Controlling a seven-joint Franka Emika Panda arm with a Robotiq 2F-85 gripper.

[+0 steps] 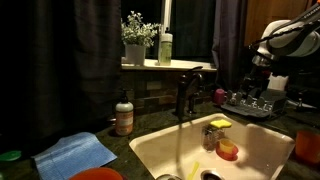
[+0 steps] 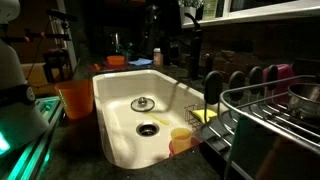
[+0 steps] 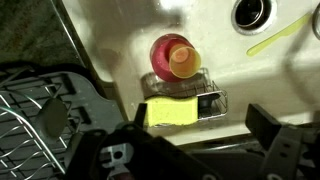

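My gripper stands open, its dark fingers wide apart with nothing between them. Between the fingers and a little ahead, in the wrist view, a yellow sponge [image 3: 172, 111] lies in a wire caddy [image 3: 214, 103] on the sink's wall. Farther in, a red bowl [image 3: 160, 67] rests on the sink floor with a small orange cup [image 3: 184, 61] inside it. A thin yellow utensil [image 3: 266, 44] lies near the drain [image 3: 252, 13]. In exterior view 1 the arm [image 1: 290, 40] reaches in from the right, above the dish rack [image 1: 250, 103]; the fingertips are hard to make out there.
The white sink [image 2: 118, 133] has a black faucet [image 1: 183, 92] behind it. The wire dish rack [image 2: 275, 115] holds a metal pot [image 2: 307, 98]. An orange container [image 2: 76, 98] stands at the opposite side. A soap bottle [image 1: 124, 115] and blue cloth [image 1: 74, 155] are on the counter.
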